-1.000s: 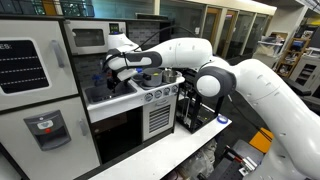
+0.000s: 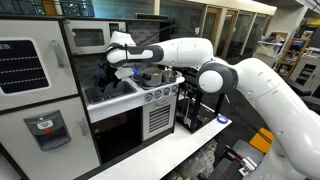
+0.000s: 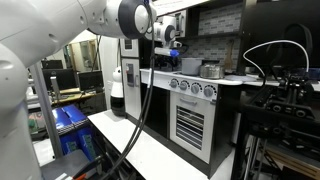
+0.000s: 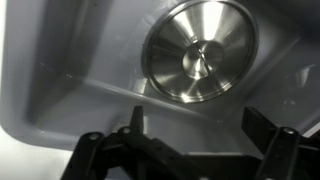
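Note:
A round, shiny metal lid [image 4: 201, 50] with a small raised handle lies inside the grey sink [image 4: 75, 112] in the wrist view. My gripper is open above the sink, its two dark fingers set wide apart with nothing between them. The lid sits beyond the fingertips, apart from them. In exterior view 1 the gripper is over the dark sink [image 2: 110, 97] at the counter's left end; its fingers are too small to make out there. From the other side, in exterior view 2, the arm reaches to the far end of the counter.
Metal pots stand on the stove right of the sink, one a steel pot [image 3: 212, 71]. A microwave [image 2: 88, 36] hangs behind the sink, and a tall fridge unit [image 2: 38, 135] borders it on the left. A dark rack [image 2: 203, 113] stands right of the oven.
The arm's end has shifted a little to the left and higher over the sink in exterior view 1. The pots and counter look unchanged.

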